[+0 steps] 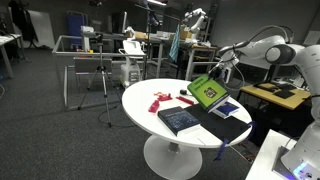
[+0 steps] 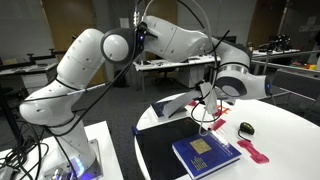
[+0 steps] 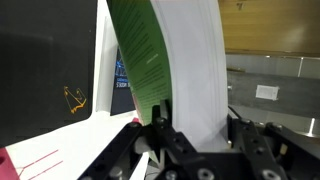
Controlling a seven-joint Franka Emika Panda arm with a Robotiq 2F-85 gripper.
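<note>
A green book hangs tilted above the round white table, its cover facing exterior view 1. My gripper is shut on the green book, gripping it by one edge; in the wrist view its pages and cover fill the space between the fingers. Below and left of it, a dark blue book lies flat on the table. Another blue book lies at the right, partly behind the raised one. A black mat is spread on the table's right part.
Red items and a small dark object lie toward the table's far side. The table's left part is clear. A wooden surface stands beyond the arm.
</note>
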